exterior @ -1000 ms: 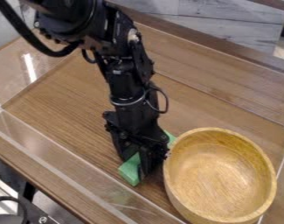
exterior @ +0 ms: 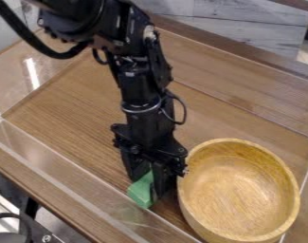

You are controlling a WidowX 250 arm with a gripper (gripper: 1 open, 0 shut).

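Observation:
My black gripper [exterior: 154, 169] is low over the wooden table [exterior: 70, 128], just left of a large pale wooden bowl [exterior: 239, 204]. A small green object [exterior: 139, 193] lies at its fingertips, partly hidden by the gripper. I cannot tell whether the fingers are closed on it.
The bowl fills the lower right of the table. The table is clear to the left and behind the arm. A clear edge strip runs along the front left, with dark cables [exterior: 10, 217] beyond it.
The gripper has shifted slightly, and less of the green object shows on its right side than a second ago. The bowl has not moved.

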